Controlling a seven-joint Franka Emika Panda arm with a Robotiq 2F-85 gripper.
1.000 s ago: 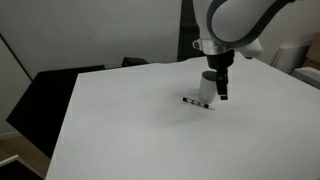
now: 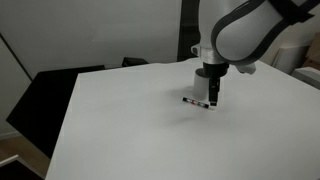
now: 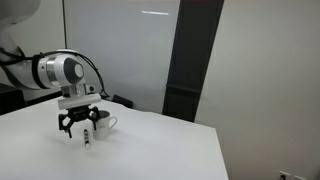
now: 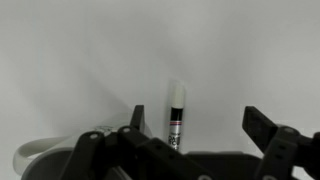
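A white marker with a black and red band (image 2: 196, 103) lies on the white table. Close behind it stands a white mug (image 2: 201, 86). My gripper (image 2: 213, 102) is low over the table, at the marker's right end in exterior view 1. Its fingers are apart. From the wrist, the marker (image 4: 177, 112) appears between the two spread fingers, nearer the left one, and its lower end is hidden by the gripper body. The mug (image 4: 38, 150) shows at the lower left, partly covered by the left finger. Exterior view 2 has the mug (image 3: 105, 125) beside the gripper (image 3: 82, 130).
The mug's handle and rim are very near the left finger in the wrist view. Bare white table (image 2: 130, 130) spreads to the left and front. A dark surface (image 2: 45, 105) lies beyond the table's left edge.
In exterior view 1 my gripper has come down and shifted left toward the marker. Marker and mug have stayed in place.
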